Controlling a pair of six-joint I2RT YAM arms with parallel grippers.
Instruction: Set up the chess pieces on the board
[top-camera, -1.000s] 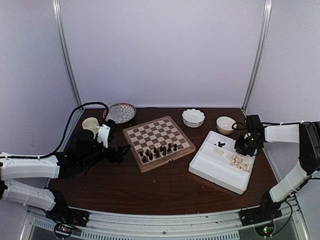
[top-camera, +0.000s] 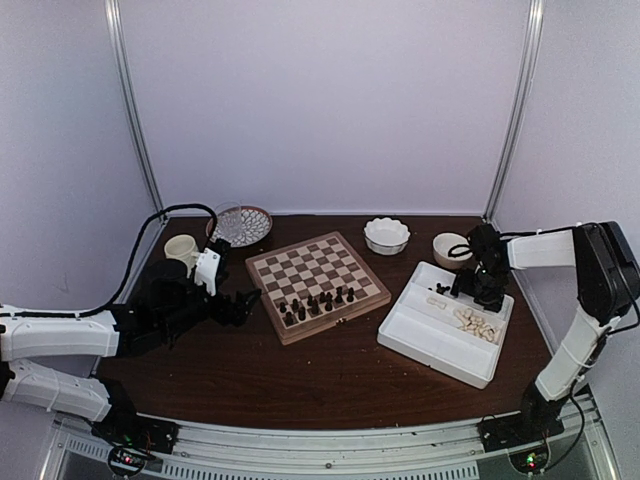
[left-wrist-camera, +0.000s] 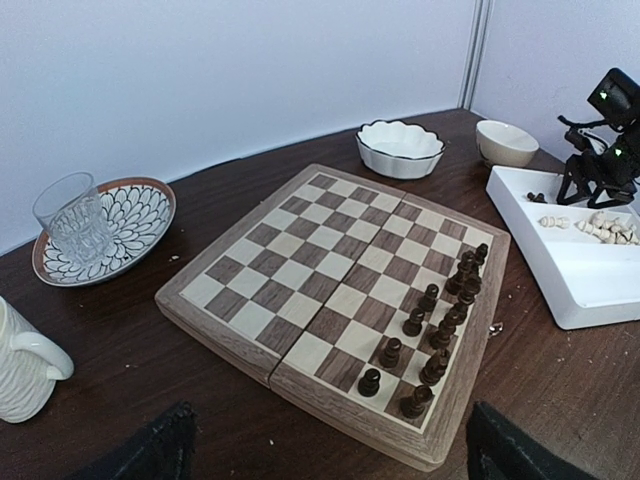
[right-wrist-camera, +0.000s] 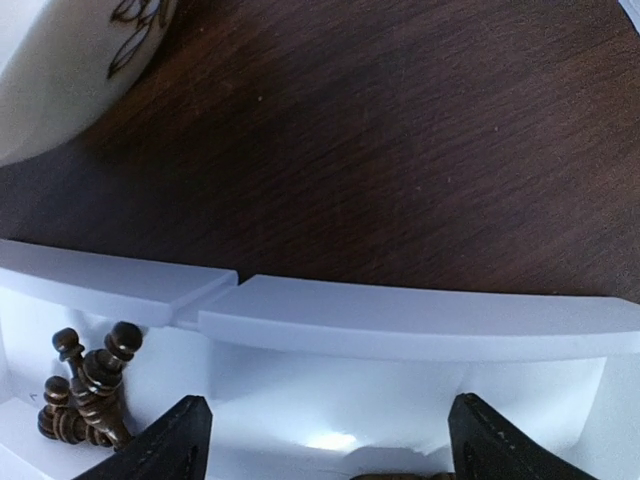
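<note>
The wooden chessboard (top-camera: 310, 265) has dark pieces (left-wrist-camera: 433, 366) standing along its near-right rows in the left wrist view. In the white tray (top-camera: 420, 340), a few dark pieces (right-wrist-camera: 95, 380) lie in one compartment and pale pieces (top-camera: 475, 325) in another. My right gripper is over the tray's back compartment, fingers apart, with part of a dark object at the bottom edge between them, too cropped to identify. My left gripper stands open left of the board, nothing between its fingers.
A fluted bowl (top-camera: 386, 236) and a plain bowl (top-camera: 452, 258) stand behind the tray. A plate (left-wrist-camera: 130, 235) with a glass (left-wrist-camera: 75, 225) and a white mug (top-camera: 182, 250) are at the back left. The table's near middle is clear.
My right arm has shifted left and upward in the top view, with the gripper slightly left over the tray's back compartment. The left arm and board look unchanged.
</note>
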